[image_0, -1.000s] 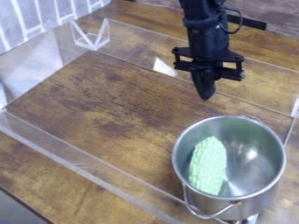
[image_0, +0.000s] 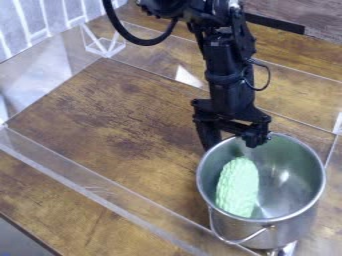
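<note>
A black arm hangs from the top, its gripper (image_0: 230, 130) low over the back rim of a steel pot (image_0: 294, 185) at the lower right. Whether the fingers are open or shut is unclear. Inside the pot, toward its left side, lies a pale green corn-shaped object (image_0: 237, 189).
The wooden table (image_0: 100, 120) is clear to the left and behind the arm. Clear plastic walls edge the work area, and a grey wall with white lines stands at the top left.
The arm and gripper have moved down and toward the viewer, from above the bare table to the pot's back rim. The pot and green object look unmoved.
</note>
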